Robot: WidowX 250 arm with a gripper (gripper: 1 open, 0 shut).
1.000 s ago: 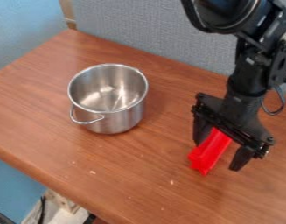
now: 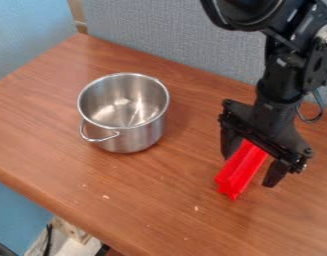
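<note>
My gripper point(image 2: 254, 160), black, is lowered over a red elongated block point(image 2: 238, 172) on the wooden table at the right. Its two fingers stand apart on either side of the block, open. The upper end of the block is partly hidden under the gripper body; whether the fingers touch it I cannot tell.
A steel pot point(image 2: 123, 110) with a side handle stands at the left of the table point(image 2: 112, 200). The table's left edge runs diagonally at lower left, with a cable below it. A grey padded wall borders the back. The middle and front are clear.
The upper arm has shifted slightly upward and left. The gripper and red block look nearly unchanged.
</note>
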